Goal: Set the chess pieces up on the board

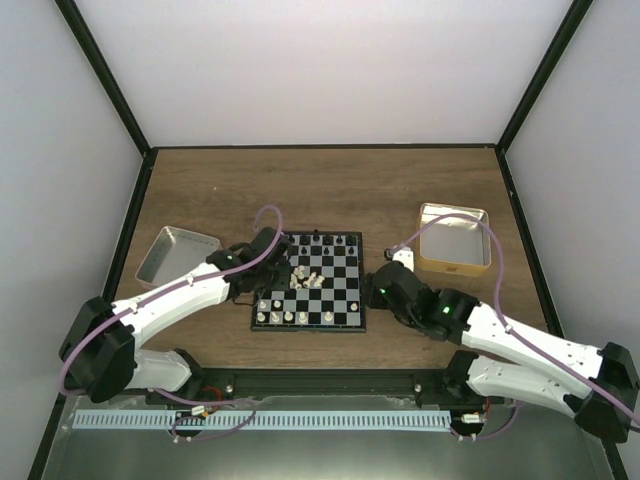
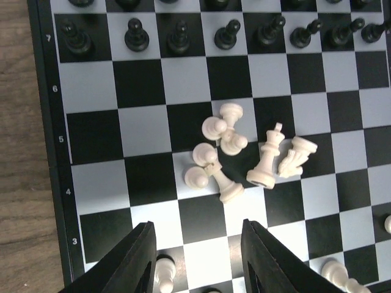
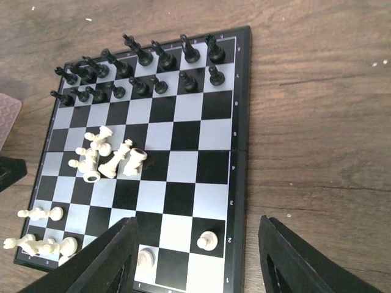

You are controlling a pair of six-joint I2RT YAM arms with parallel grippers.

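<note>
The chessboard [image 1: 340,290] has black pieces [image 3: 165,56] standing in two rows along its far side. Several white pieces lie in a heap near the middle, among them a white piece [image 2: 264,165] with a crown-like top. More white pieces [image 3: 208,239] stand along the near side. My left gripper hangs over the board's left part, fingers apart with nothing between them. My right gripper is over the board's right edge, also open and empty.
A silver tray [image 1: 160,250] sits left of the board and a gold-rimmed box [image 1: 451,266] to the right. The wooden table behind the board is clear.
</note>
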